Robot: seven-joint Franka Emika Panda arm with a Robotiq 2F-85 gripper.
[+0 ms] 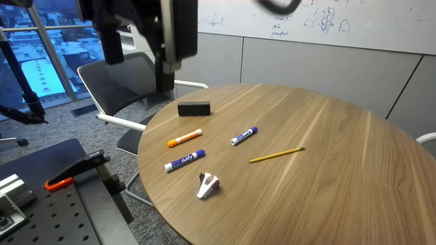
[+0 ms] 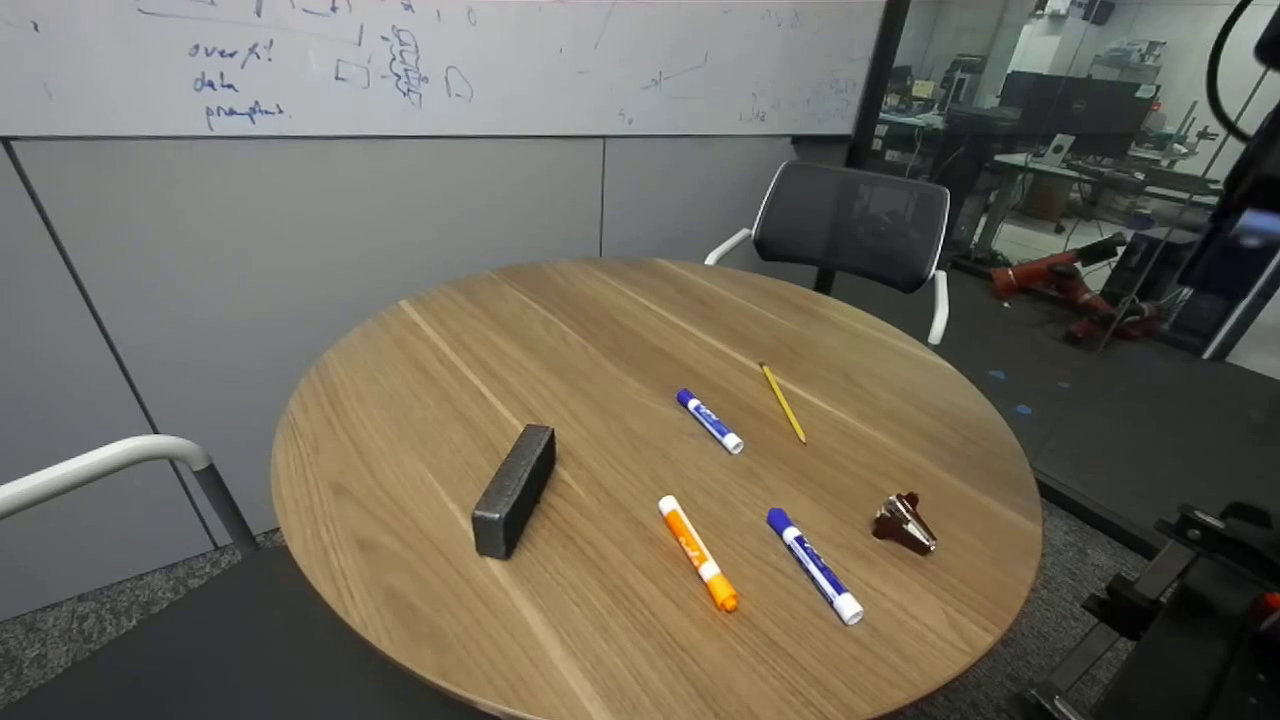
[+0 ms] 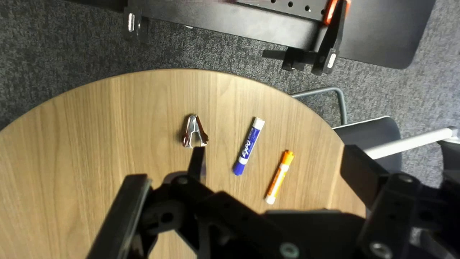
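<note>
My gripper (image 1: 139,70) hangs high above the table's far left side in the first exterior view, open and empty. In the wrist view its fingers are spread wide, one fingertip (image 3: 197,162) overlapping the view just below the staple remover. On the round wooden table (image 1: 347,171) lie a staple remover (image 1: 207,185), a larger blue marker (image 1: 184,160), an orange marker (image 1: 184,138), a smaller blue marker (image 1: 244,136) and a yellow pencil (image 1: 277,155). A black eraser-like block (image 2: 516,492) rests near the table's edge. The wrist view hides the pencil, block and smaller marker.
A dark workbench (image 1: 41,163) with an orange-handled clamp (image 1: 59,183) borders the table. One chair (image 1: 118,85) stands close to the rim, another (image 2: 852,222) farther off. Much of the tabletop away from the small items is bare.
</note>
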